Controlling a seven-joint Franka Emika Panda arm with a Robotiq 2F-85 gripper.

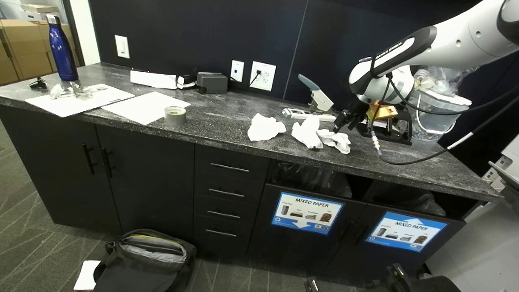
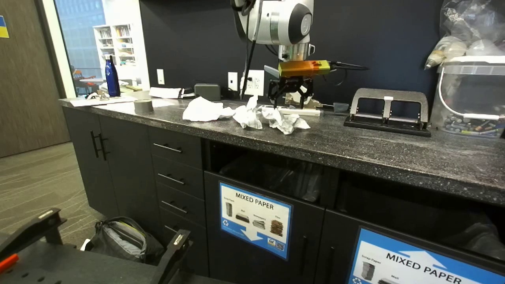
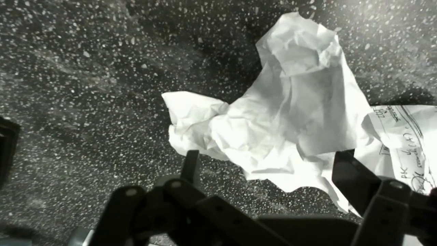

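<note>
Three crumpled white papers lie on the dark speckled counter. In exterior view 1, the left paper sits a little apart, while the middle paper and the right paper touch. My gripper is low at the right paper's back edge. Seen from exterior view 2, the gripper is above and just behind that same crumple. The wrist view has the fingers spread wide, with part of the crumpled paper between and beyond the fingertips; the right finger overlaps its edge. Handwriting shows on paper at the right.
A stapler stands behind the papers. To the right are a black hole punch and a clear bucket. A tape roll, flat sheets and a blue bottle occupy the left. Open bins lie below the counter's front edge.
</note>
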